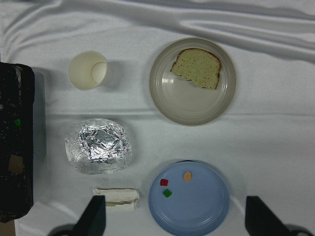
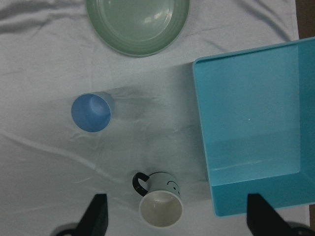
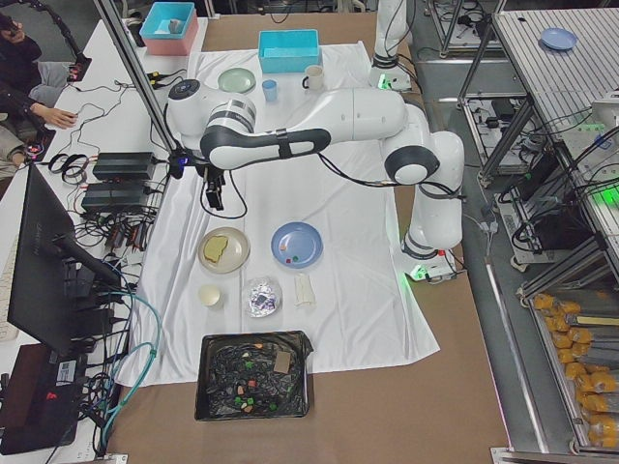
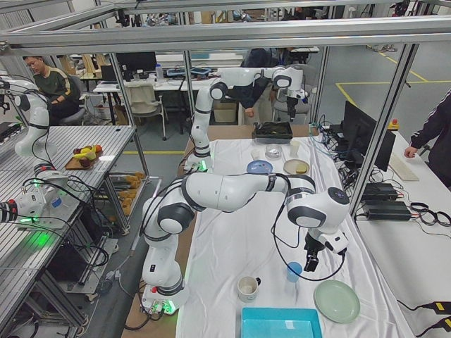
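Observation:
My left gripper hangs open over a tan plate (image 1: 192,105) with a bread slice (image 1: 197,66), a white cup (image 1: 86,71), a foil bundle (image 1: 98,145), a folded cloth (image 1: 115,196) and a blue plate (image 1: 189,211) holding three small coloured pieces. The black-lined tray (image 3: 251,406) stands at the near end. My right gripper is open above a blue cup (image 2: 91,113), a smiley mug (image 2: 161,209), a green plate (image 2: 138,24) and a cyan bin (image 2: 251,123), nothing between its fingers.
A monitor (image 3: 53,261) and cables line the left side of the white cloth. The middle of the cloth (image 4: 246,246) is clear. Metal frame posts and a neighbouring steel table (image 3: 542,68) stand around.

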